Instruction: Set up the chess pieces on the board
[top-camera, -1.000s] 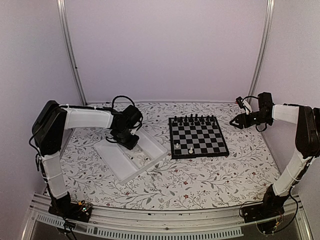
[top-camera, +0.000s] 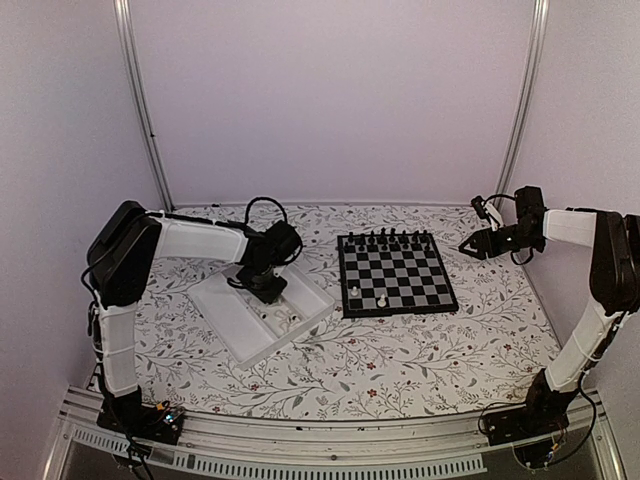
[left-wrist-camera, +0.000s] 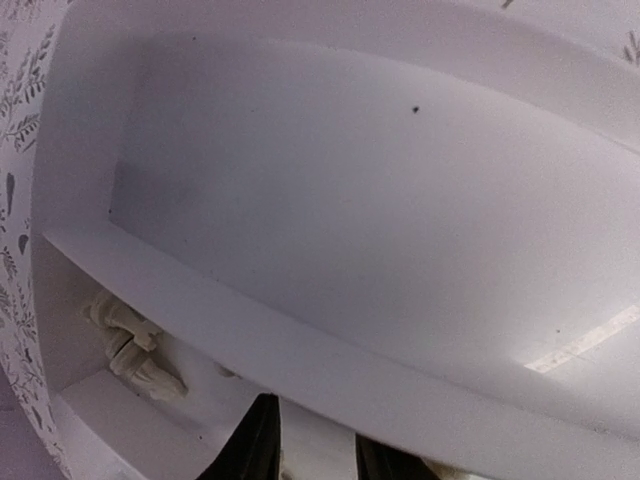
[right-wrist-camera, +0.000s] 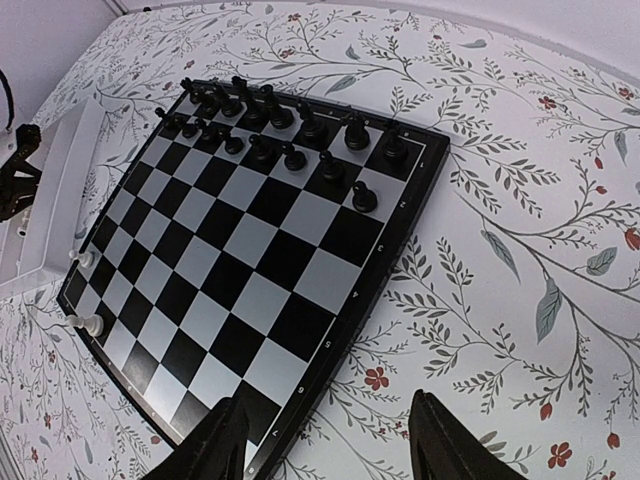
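The chessboard (top-camera: 397, 269) has black pieces (right-wrist-camera: 312, 126) along its far side and two white pieces (right-wrist-camera: 89, 325) near one edge. My left gripper is down in the white tray (top-camera: 215, 310), at the divider; its fingers stand apart, and what is between them is mostly hidden. White pieces (left-wrist-camera: 140, 350) lie in the tray's narrow compartment. My right gripper stands open in the air to the right of the board, nothing visible between its fingers.
The tray's wide compartment is empty. Bare tablecloth (top-camera: 390, 365) lies in front of the board and to its right. Walls bound the table at back and sides.
My left arm has moved to the right and slightly down within the tray. The right arm and board look nearly unchanged.
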